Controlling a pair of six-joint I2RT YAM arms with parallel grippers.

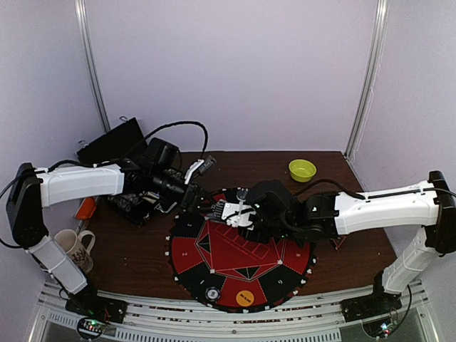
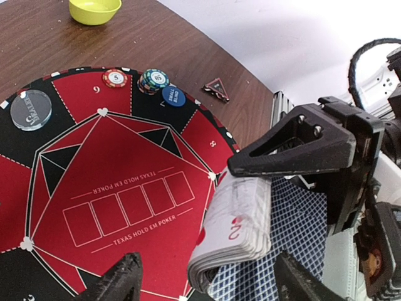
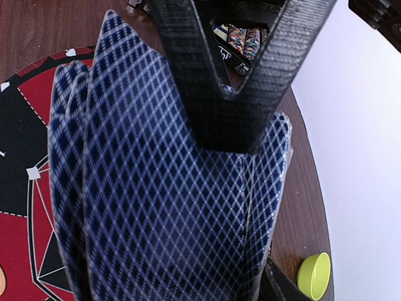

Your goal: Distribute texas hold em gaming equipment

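Note:
A bent deck of playing cards [image 2: 235,219] is held over the poker mat [image 1: 235,249], near the mat's far left part. My right gripper [image 1: 234,212] is shut on the deck; one of its black fingers [image 2: 294,153] lies across the white card faces in the left wrist view. Blue patterned card backs [image 3: 144,169] fill the middle of the right wrist view. Facing it, my left gripper stands open at the deck's lower end, fingers on either side. Its black finger [image 3: 225,119] overlaps the card backs in the right wrist view; whether it touches them I cannot tell.
Chips [image 2: 153,80], a small blind button [image 2: 173,96] and a clear dealer disc [image 2: 31,110] lie on the mat. A yellow-green bowl [image 1: 302,170] stands at the back right. An open black case [image 1: 114,146] and a mug [image 1: 75,248] are on the left.

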